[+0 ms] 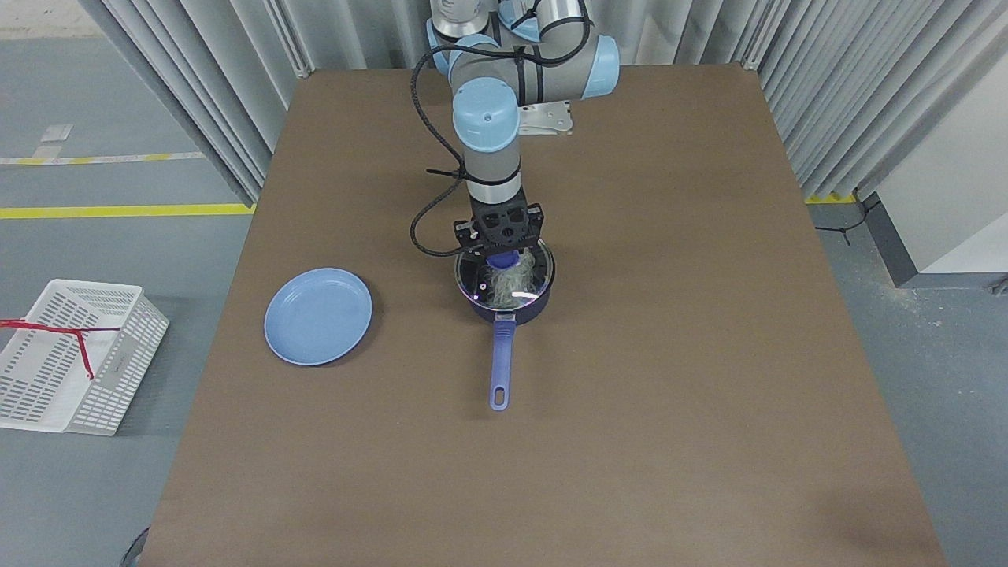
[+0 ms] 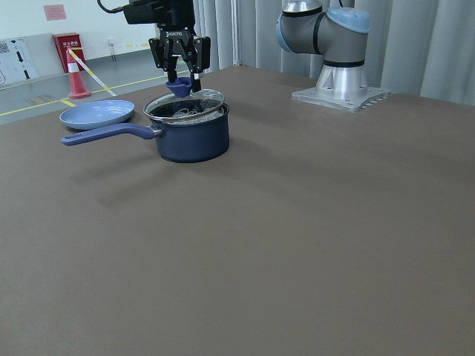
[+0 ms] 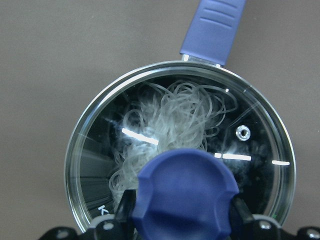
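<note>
A glass lid [image 1: 482, 293] with a blue knob [image 3: 185, 190] sits over the blue saucepan [image 2: 194, 144], whose long blue handle [image 1: 501, 364] points toward the front camera. Pale noodle-like strands [image 3: 175, 117] show through the glass. My gripper [image 2: 182, 70] is above the pan, shut on the lid's knob. In the left view the lid looks slightly tilted at or just above the pan's rim. In the wrist view the knob fills the space between the fingers.
A light blue plate [image 1: 317, 316] lies on the brown table [image 1: 718, 378], left of the pan in the front view. The rest of the tabletop is clear. A white basket [image 1: 123, 378] stands on the floor beside the table.
</note>
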